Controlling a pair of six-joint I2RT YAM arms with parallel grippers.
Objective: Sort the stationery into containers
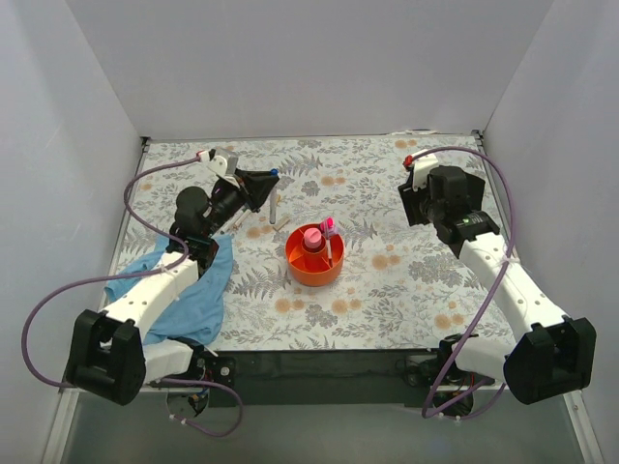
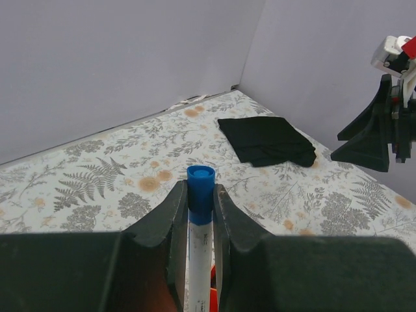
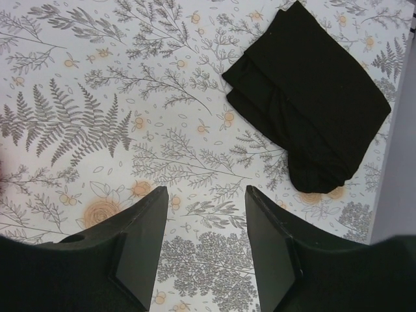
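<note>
My left gripper is shut on a white pen with a blue cap [image 2: 201,185], held upright left of and above the orange container [image 1: 314,273]. The container holds a pink item [image 1: 311,237] and a pink-topped pen or tool [image 1: 329,237]. A few slender items, such as a pale stick [image 1: 281,223], lie on the table near the left gripper. My right gripper hangs open at the right, with nothing between its fingers, over the table near a black cloth.
The black cloth [image 3: 312,91] lies at the back right. A blue cloth [image 1: 198,300] covers the front left. The patterned table [image 1: 387,309] is clear at centre back and front right.
</note>
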